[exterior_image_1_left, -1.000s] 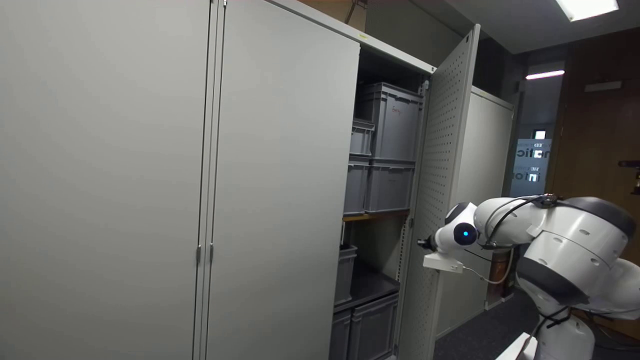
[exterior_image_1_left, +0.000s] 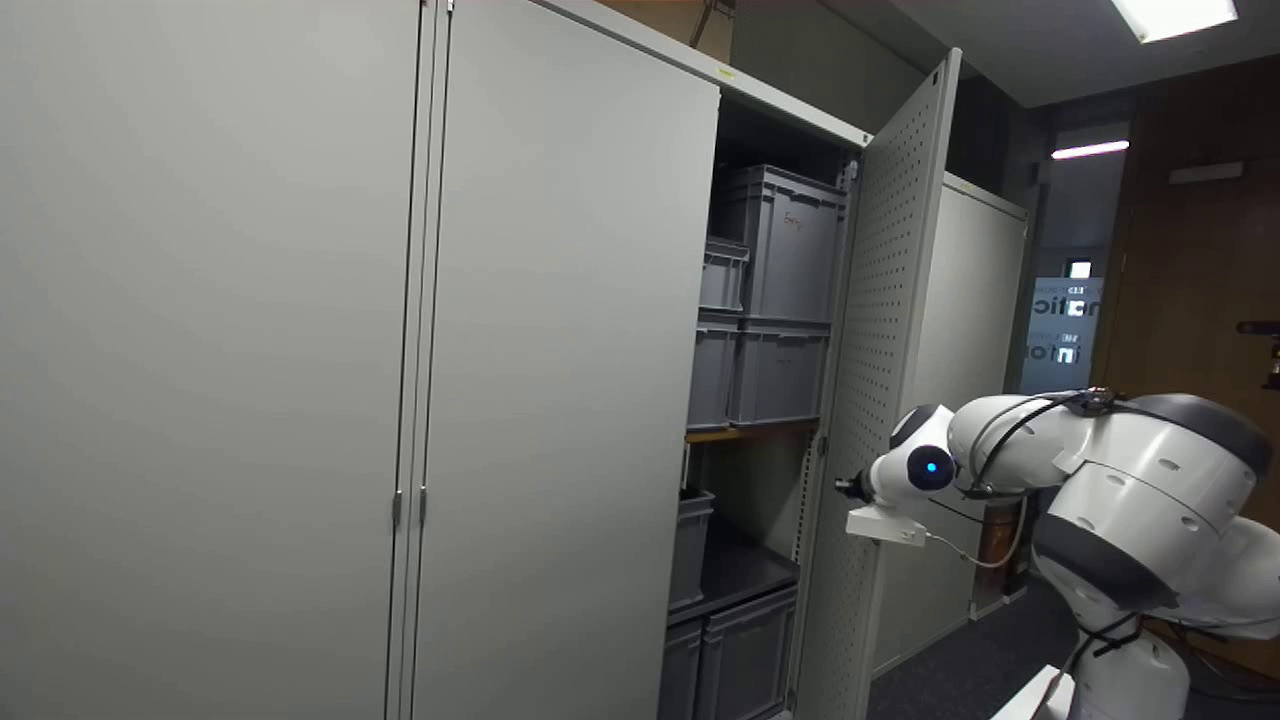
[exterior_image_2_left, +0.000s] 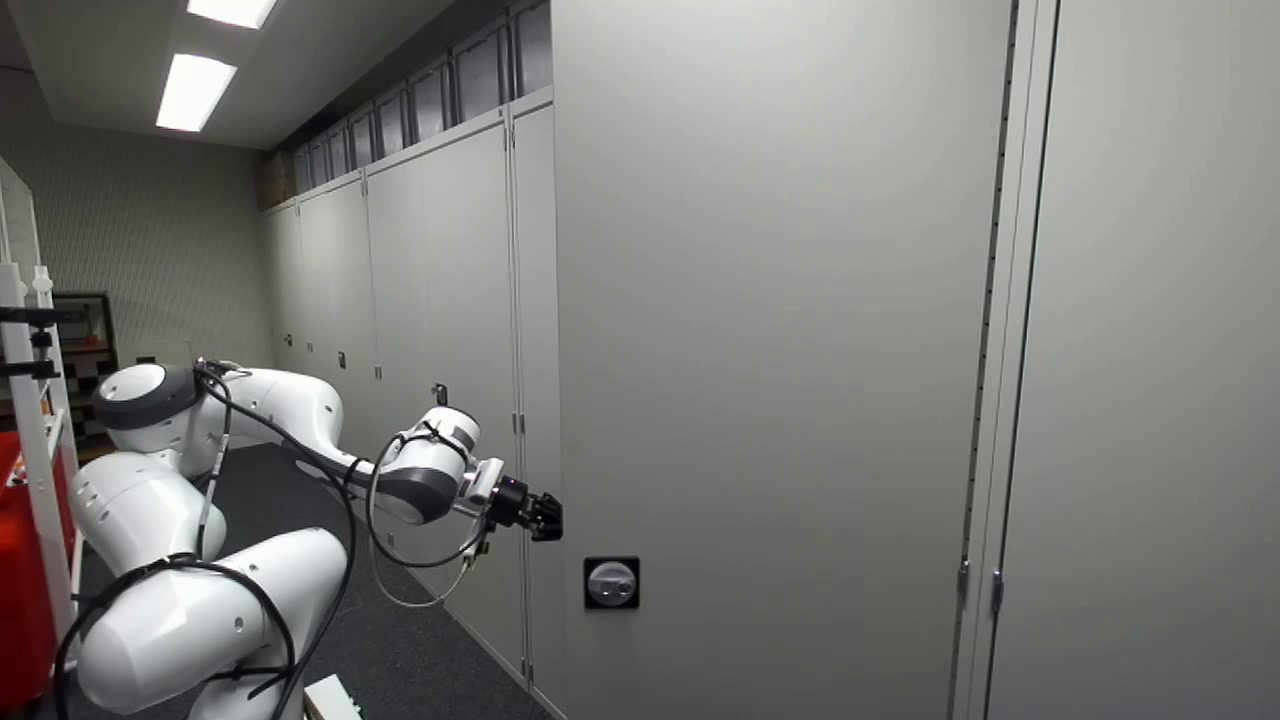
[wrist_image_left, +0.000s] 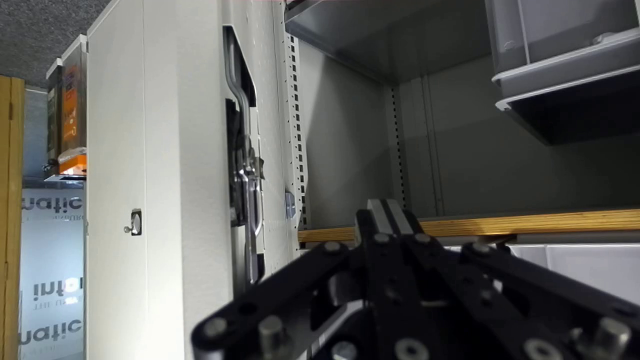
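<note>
A tall grey cabinet door (exterior_image_1_left: 894, 264) with a perforated inner face stands swung open, uncovering shelves at the cabinet's right side. My gripper (exterior_image_1_left: 843, 486) is beside that door's inner side, at about the height of the gap below the wooden shelf. In the second exterior view the gripper (exterior_image_2_left: 548, 517) is just left of the black-framed door handle (exterior_image_2_left: 612, 583) and a little above it. The fingers (wrist_image_left: 393, 217) are together in the wrist view, with nothing seen between them. To their left the door's latch mechanism (wrist_image_left: 244, 162) shows, clear of the fingers.
Grey bins (exterior_image_1_left: 780, 372) fill the upper shelves, and another bin (exterior_image_1_left: 690, 546) stands lower down. The wooden shelf edge (wrist_image_left: 516, 223) runs across just behind the fingers in the wrist view. The neighbouring door (exterior_image_1_left: 564, 360) is closed. Dark floor (exterior_image_1_left: 936, 660) is open near the arm's base.
</note>
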